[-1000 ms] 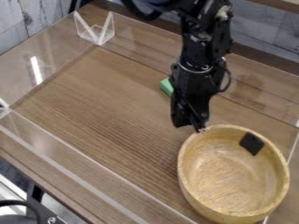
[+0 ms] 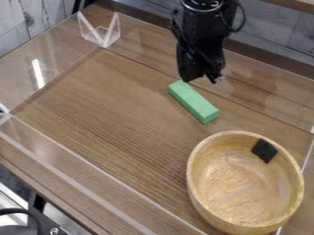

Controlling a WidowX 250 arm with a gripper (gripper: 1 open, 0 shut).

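The black gripper (image 2: 185,72) hangs at the upper middle of the camera view, above and behind a green rectangular block (image 2: 193,102). Its fingers look close together, with nothing visible between them. The green block lies flat on the wooden table (image 2: 98,128), apart from the gripper. At the lower right sits a round tan bowl (image 2: 241,195) with a black rectangular patch (image 2: 263,150) at its upper right rim.
A clear, angular plastic piece (image 2: 101,27) is at the back left. The left and middle of the table are otherwise bare. A dark cable (image 2: 25,215) runs at the bottom left, off the table's edge.
The gripper has moved back and up, away from the front middle near the bowl, uncovering the green block. The bowl has not visibly moved.
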